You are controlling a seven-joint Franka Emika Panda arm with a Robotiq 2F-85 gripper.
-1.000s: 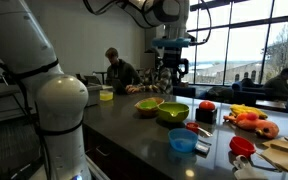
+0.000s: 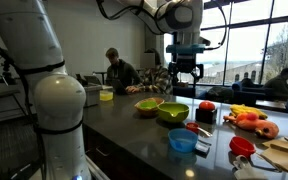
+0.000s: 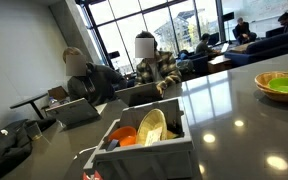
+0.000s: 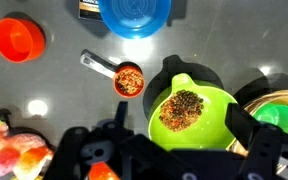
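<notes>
My gripper point(image 2: 186, 76) hangs high over the table, its fingers spread and nothing between them. In the wrist view a green bowl point(image 4: 215, 124) holding a heap of reddish-brown bits lies below, partly covered by the gripper's dark body. Left of it, a measuring cup point(image 4: 129, 80) with a pale handle contains similar bits. At the wrist view's top edge is a blue bowl point(image 4: 135, 12). A red cup point(image 4: 19, 38) sits farther left. Another green bowl point(image 4: 277, 117), in a wicker basket point(image 4: 252, 93), shows at the right edge.
Colourful plush toys point(image 2: 256, 123) and a cutting board point(image 2: 284, 154) occupy the table's right side in exterior view 1. A grey bin point(image 3: 149, 158) with bowls inside appears in exterior view 2. The table's near left surface point(image 2: 119, 124) is bare.
The gripper has shifted right across exterior view 1, still high above the table. The bowls and cups have stayed in place.
</notes>
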